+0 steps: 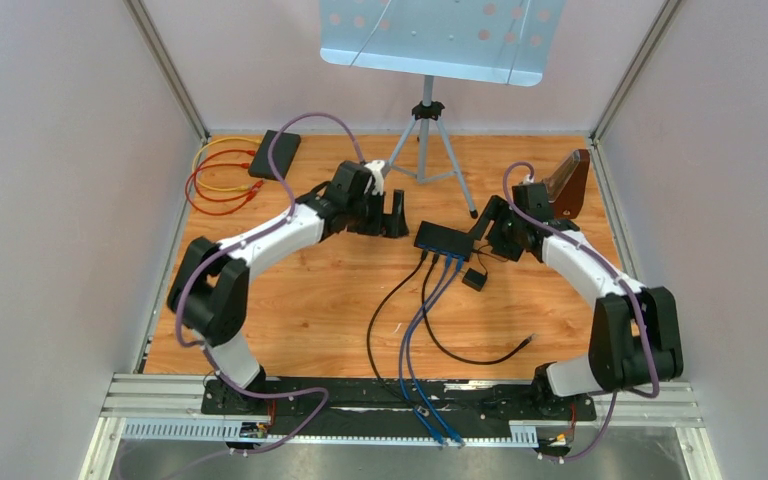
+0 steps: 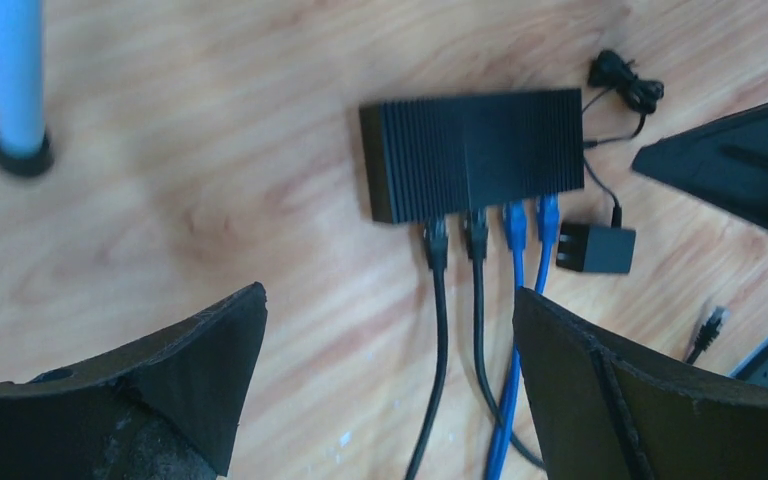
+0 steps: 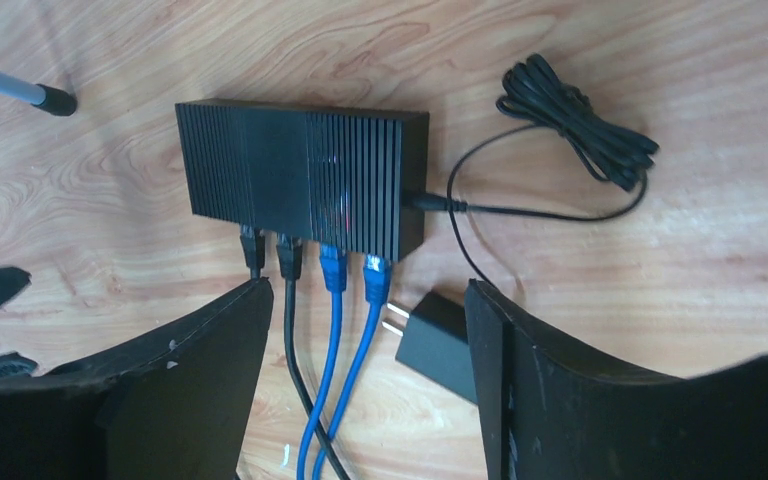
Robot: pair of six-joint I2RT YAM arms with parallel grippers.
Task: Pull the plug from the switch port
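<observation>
A black ribbed switch [image 1: 445, 239] lies on the wooden table. Along its front side, two black plugs [image 3: 289, 246] sit in the left ports and two blue plugs [image 3: 376, 272] in the right ones. My left gripper is open to the left of the switch, with nothing between its fingers. Close by the right end of the switch, my right gripper stands open and holds nothing. In the right wrist view, its fingers [image 3: 190, 350] appear either side of the cables and the power adapter, touching none that I can see.
A black power adapter [image 1: 474, 280] lies in front of the switch, a bundled cord [image 3: 580, 125] to its right. Music stand legs [image 1: 422, 150] stand behind. Red and yellow cables [image 1: 222, 180] and a black box [image 1: 275, 155] occupy the back left. The front-left table is clear.
</observation>
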